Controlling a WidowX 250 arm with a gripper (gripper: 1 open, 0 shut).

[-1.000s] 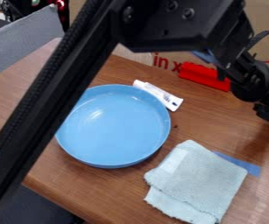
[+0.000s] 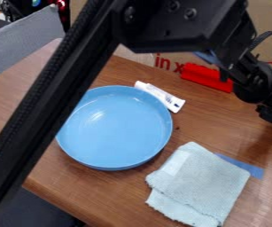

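Note:
A light blue plate lies on the wooden table. To its lower right is a folded pale cloth with a flat blue item partly under it. A white tube-like item with dark markings lies behind the plate. A red rectangular object is farther back. The black arm crosses over the scene, and its wrist reaches the right edge above the table. The gripper's fingers cannot be seen.
A cardboard box stands behind at the back right. A grey chair or fabric surface is beyond the table's left edge. Bare table shows left of the plate and between the cloth and the red object.

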